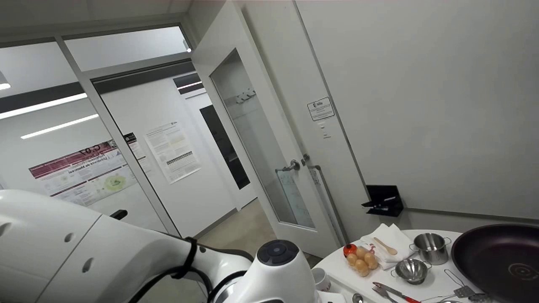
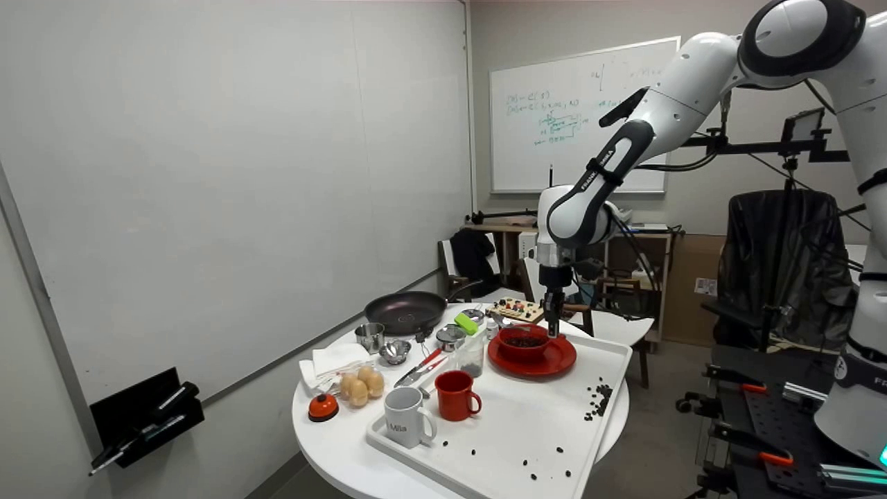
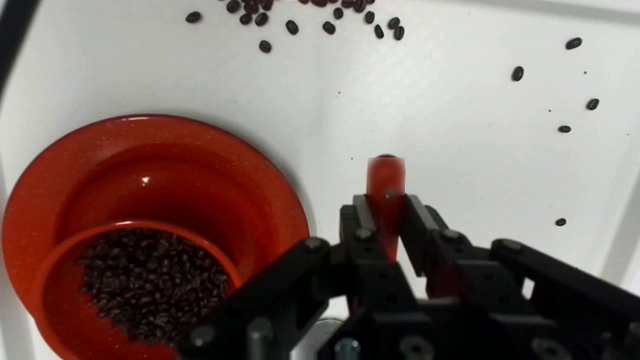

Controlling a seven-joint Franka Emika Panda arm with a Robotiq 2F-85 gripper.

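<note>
In the wrist view my gripper is shut on a narrow red object [image 3: 390, 219], partly blurred and hidden by the fingers; what it belongs to I cannot tell. To its left, a red bowl [image 3: 51, 282] of dark coffee beans [image 3: 150, 276] rests, off centre, on a red plate [image 3: 270, 198]. Exterior view 2 has the gripper [image 2: 553, 331] pointing down by the bowl's right rim, as seen from there. Nearer that camera stand a red mug [image 2: 454, 396] and a grey-white mug [image 2: 405, 417].
Loose beans [image 2: 600, 398] lie clustered along one edge of the white tray [image 2: 507, 432], with several more scattered nearby. A black pan [image 2: 405, 311], small metal pots [image 2: 370, 336], eggs [image 2: 359, 387] and cutlery crowd the table beside the tray. The tray's middle is mostly bare.
</note>
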